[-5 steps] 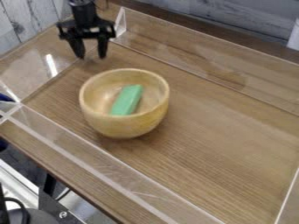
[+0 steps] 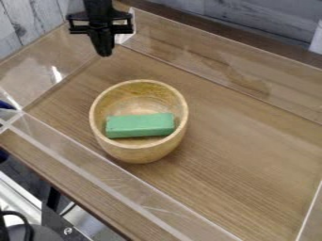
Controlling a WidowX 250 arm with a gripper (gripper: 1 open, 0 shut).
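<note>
A round tan wooden bowl (image 2: 138,146) stands on the wooden table, holding a green rectangular block (image 2: 139,125) lying crosswise in its lower part. My black gripper (image 2: 102,50) is at the top left, above and behind the bowl, apart from it. Its fingers point down and look shut, with nothing visible between them.
The wooden tabletop (image 2: 239,132) is clear to the right and behind the bowl. Clear strips run along the left and lower edges. A black cable lies at the bottom left, and a grey wall shows at the top left.
My gripper is slightly closer to the top edge than it was about a second ago. A second ago the green block lay lengthwise in the bowl.
</note>
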